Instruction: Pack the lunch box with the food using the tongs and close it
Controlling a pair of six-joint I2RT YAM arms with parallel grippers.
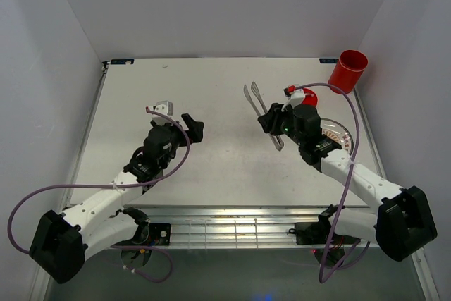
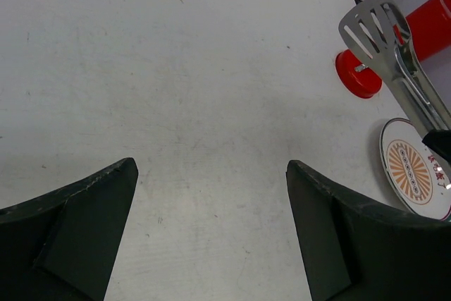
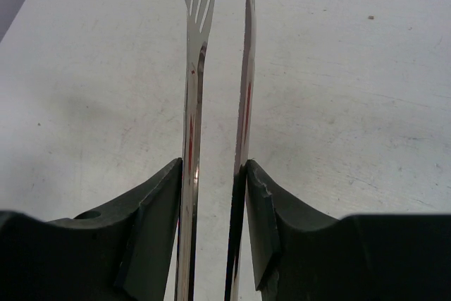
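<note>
Steel tongs [image 1: 258, 101] with a slotted head extend from my right gripper [image 1: 273, 121], whose fingers [image 3: 148, 237] hold both arms of the tool, held apart, over the middle-right of the table. In the left wrist view the slotted head [image 2: 373, 33] shows at upper right. My left gripper [image 1: 190, 123] stands open at left-center with nothing between its fingers. A white plate [image 2: 416, 167] with an orange pattern lies at the right, partly hidden under the right arm in the top view. A red lid-like object [image 2: 358, 75] sits behind it.
A red cylindrical container [image 1: 349, 68] stands at the back right corner, beside the wall. The table [image 1: 155, 82] is clear at the middle and back left. Purple cables loop over both arms.
</note>
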